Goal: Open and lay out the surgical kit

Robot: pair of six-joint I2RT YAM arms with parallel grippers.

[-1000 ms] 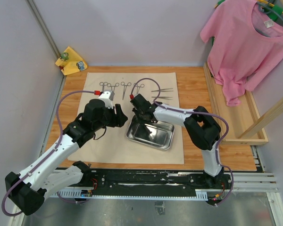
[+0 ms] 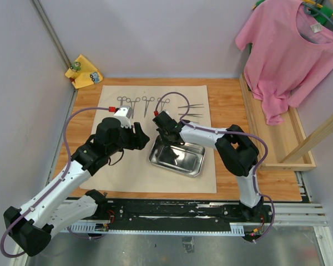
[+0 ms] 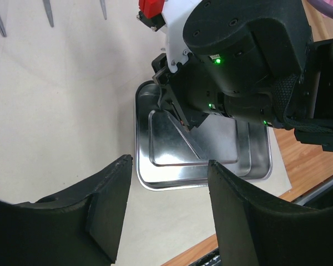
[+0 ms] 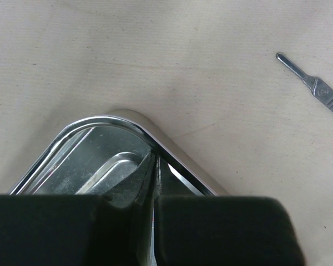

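Note:
A steel tray (image 2: pixel 177 168) rests on the cream cloth (image 2: pixel 116 172), right arm over its upper left. My right gripper is shut at the tray's corner, with no instrument visible between its fingers; a thin shiny strip shows beside and below it. In the left wrist view a slim metal piece (image 3: pixel 187 141) lies in the tray, partly hidden by the right arm. My left gripper is open, left of the tray. Ring-handled instruments (image 2: pixel 146 102) lie along the back of the cloth, slim tools (image 2: pixel 193 106) at its right; a metal handle (image 4: pixel 327 97) shows in the right wrist view.
A wooden rack (image 2: pixel 288 165) with a pink shirt (image 2: pixel 283 50) stands on the right. A yellow cloth (image 2: pixel 86 72) sits in the back left corner. The cloth's front left is clear.

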